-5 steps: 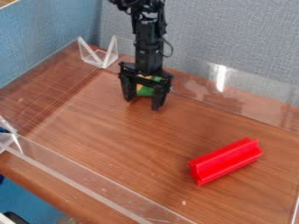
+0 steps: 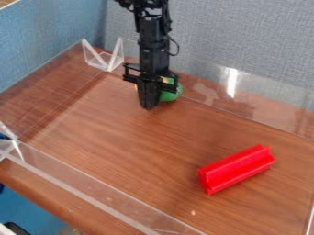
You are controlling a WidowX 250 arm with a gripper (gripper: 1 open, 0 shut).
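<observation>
My gripper (image 2: 150, 99) hangs at the back middle of the wooden table (image 2: 135, 156), low over the surface, with its fingertips pointing down. A green object (image 2: 171, 92) sits right behind it and is mostly hidden by it. The fingers look close together; I cannot make out anything between them. A red cylinder-like block (image 2: 236, 170) lies on its side at the front right.
Clear plastic walls edge the table, with white brackets (image 2: 102, 57) at the back left and others at the left edge. A grey back wall stands close behind the gripper. The middle and front of the table are otherwise free.
My gripper has shifted slightly left, and its spread fingers have drawn together. More of the green object shows to its right.
</observation>
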